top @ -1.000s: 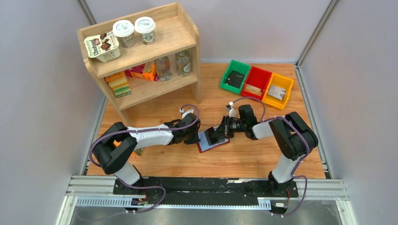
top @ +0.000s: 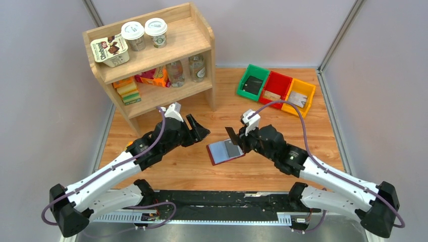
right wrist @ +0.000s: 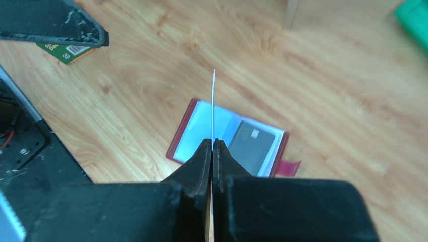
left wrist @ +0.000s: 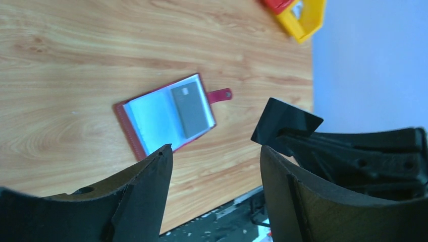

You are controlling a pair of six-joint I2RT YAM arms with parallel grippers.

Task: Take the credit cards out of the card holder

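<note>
The card holder (top: 220, 152) lies open on the table, dark red at its edges with pale blue inner faces. In the left wrist view a dark grey rectangle (left wrist: 190, 109) shows on its right half; I cannot tell if it is a card or part of the holder. My right gripper is shut on a thin black card (left wrist: 285, 121), seen edge-on in its own wrist view and clear of the holder. My left gripper stands open and empty, up and to the left of the holder in the top view.
Green (top: 241, 85), red (top: 279, 80) and yellow (top: 309, 91) bins stand at the back right, with flat items inside. A wooden shelf (top: 151, 103) with cups, bottles and packets fills the back left. Bare table surrounds the holder.
The black card has risen off the holder in my right gripper and now stands clear of it. My left gripper has let go of the holder's left edge and drawn up and left.
</note>
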